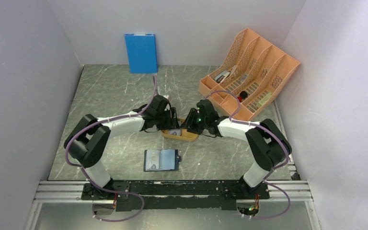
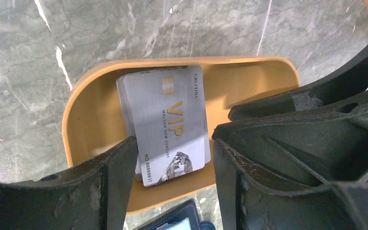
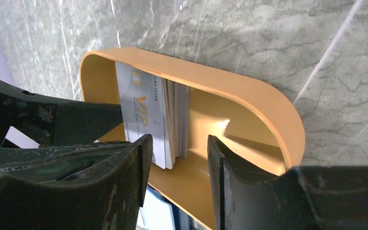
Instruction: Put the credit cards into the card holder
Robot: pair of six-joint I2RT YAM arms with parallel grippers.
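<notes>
Several silver VIP cards lean together in the left part of an orange tray point(image 1: 187, 138), their edges showing in the right wrist view. My left gripper is part open over them; its left finger point(image 2: 117, 163) is at the cards' left edge, its right one close to their right side. From the right, my right gripper is part open, its left finger point(image 3: 143, 153) by the cards' lower right and the other over bare tray. The blue card holder point(image 1: 161, 160) lies open in front of the tray, with a card in its left side.
A tall orange compartment rack point(image 1: 258, 72) stands at the back right, and a blue box point(image 1: 141, 53) leans at the back wall. Both grippers crowd together over the tray. Bare marble table point(image 1: 215, 160) lies to the front right.
</notes>
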